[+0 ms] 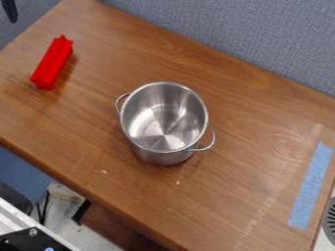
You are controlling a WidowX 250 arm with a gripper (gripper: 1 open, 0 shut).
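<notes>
A red elongated object [53, 62] lies on the left part of the wooden table. An empty steel pot [165, 123] with two side handles stands upright at the middle. A small dark shape at the top-left edge may be part of the gripper; too little shows to tell.
A strip of blue tape [309, 186] is on the table's right side. A grey padded wall [262, 29] runs along the back. The table's front edge crosses the lower left, with cables below it. The table around the pot is clear.
</notes>
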